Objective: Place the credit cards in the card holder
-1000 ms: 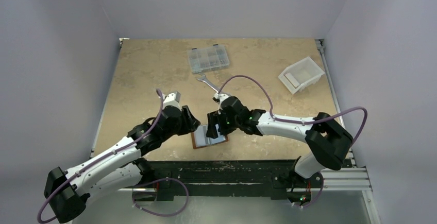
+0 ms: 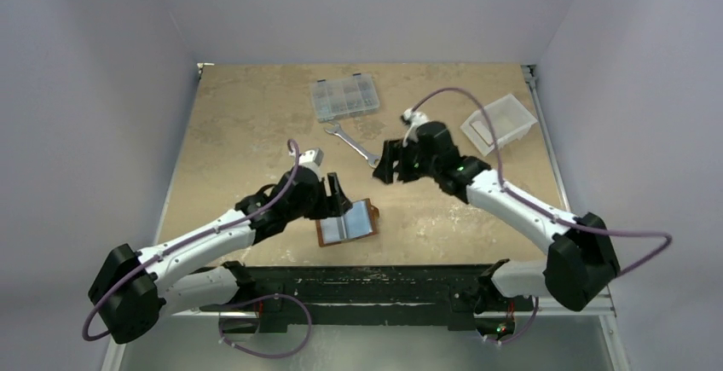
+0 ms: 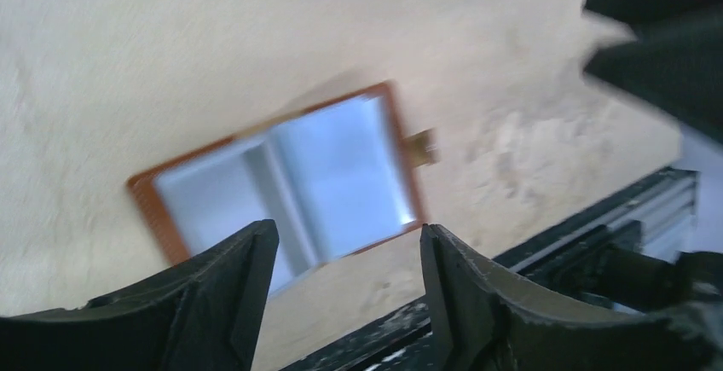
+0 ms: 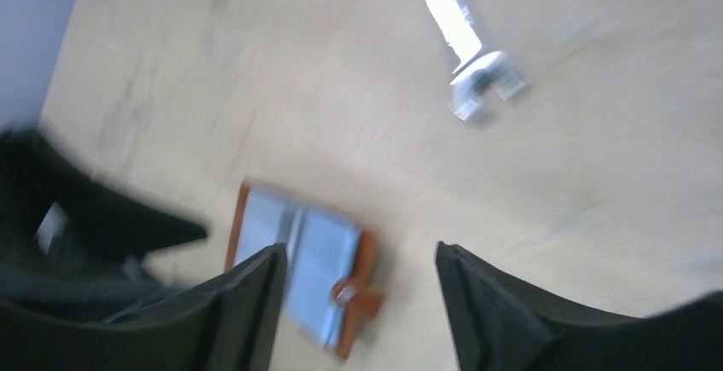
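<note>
The card holder [image 3: 337, 171] lies spread flat near the table's front edge, brown along its rim, with pale blue-white inner faces on both sides of a fold. A brown clasp tab [image 3: 420, 147] sticks out from its right side. My left gripper hovers over the holder, its fingers well apart and nothing between them. Up and to the right of the holder is my right gripper, fingers also apart with nothing between. In the right wrist view, the holder shows blurred at lower left, partly behind the right gripper's own left finger. I cannot make out any separate loose card.
A wrench [image 2: 351, 144] lies on the table near my right gripper. Behind it sits a clear divided box [image 2: 344, 96]. A white basket [image 2: 509, 120] holding a pale flat item stands at the far right. The table's left side is clear.
My right gripper moved away from the holder, up and right, toward the wrench.
</note>
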